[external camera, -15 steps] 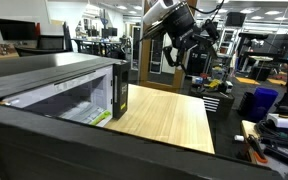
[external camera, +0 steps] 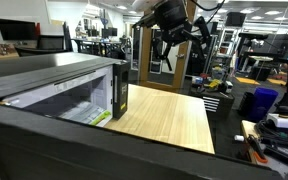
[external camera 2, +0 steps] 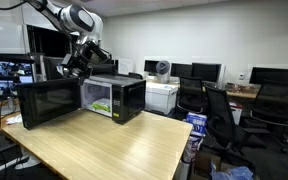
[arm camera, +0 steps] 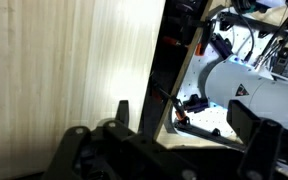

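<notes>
A black microwave (external camera 2: 132, 97) stands on the wooden table, its door (external camera 2: 48, 102) swung wide open. Inside its pale cavity lies something green and yellow (external camera: 90, 116), partly hidden by the frame and too small to name. Up in the air near the microwave's open side is my gripper. In the wrist view, its two black fingers (arm camera: 111, 136) stand wide apart with nothing between them. Below it are the table and the floor beyond the edge.
The wooden tabletop (external camera: 164, 122) is bare in front of the microwave. In the wrist view, a white round-bodied device (arm camera: 246, 84) and cables lie past the table's edge. Office chairs (external camera 2: 231, 115) and a blue-and-white package (external camera 2: 195, 136) are beyond the table's far side.
Between about a second ago and now, my gripper has risen and shifted left in exterior view 1. It has clearly moved over the last second. The microwave looks the same.
</notes>
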